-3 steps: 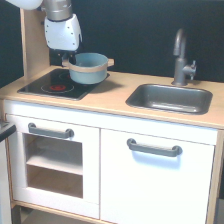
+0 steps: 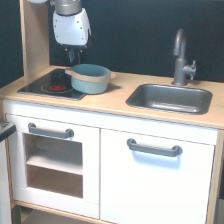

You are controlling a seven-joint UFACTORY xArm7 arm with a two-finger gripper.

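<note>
A blue-grey pot [image 2: 92,82] with light wooden handles stands upright on the counter, at the right edge of the black stove top [image 2: 52,86]. Above its left handle hangs my gripper [image 2: 72,55], pointing down from the white arm. A small gap seems to part the fingertips from the handle. The dark fingers blend into the dark backdrop, so their spread is unclear.
On the right, a metal sink [image 2: 172,97] is set into the wooden counter [image 2: 120,98], with a tall grey faucet [image 2: 180,60] behind it. Bare counter lies between pot and sink. White cupboard doors [image 2: 155,177] with grey handles are below.
The pot has come down and slightly to the right, to the stove's right edge. My gripper, which was at the pot's left handle, is now a little higher and further right.
</note>
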